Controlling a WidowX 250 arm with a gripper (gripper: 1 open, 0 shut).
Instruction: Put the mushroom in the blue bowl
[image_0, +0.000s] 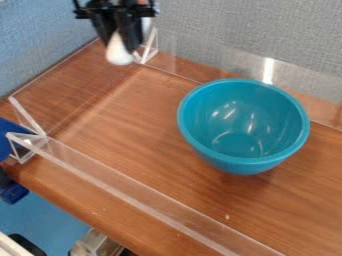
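At the upper left, the white mushroom (119, 51) hangs high over the back of the table, just under the black gripper (123, 38). My gripper is shut on it, and its upper part runs out of the frame. Right of centre stands the blue bowl (201, 127), upright on the table with nothing visible inside. A wide gap lies between the mushroom and the bowl, which is lower and to the right.
Clear low walls (114, 182) edge the wooden table (127, 125), with clear corner brackets (27, 143) at the left. A grey wall (254, 35) rises behind. The wood left of the bowl is bare.
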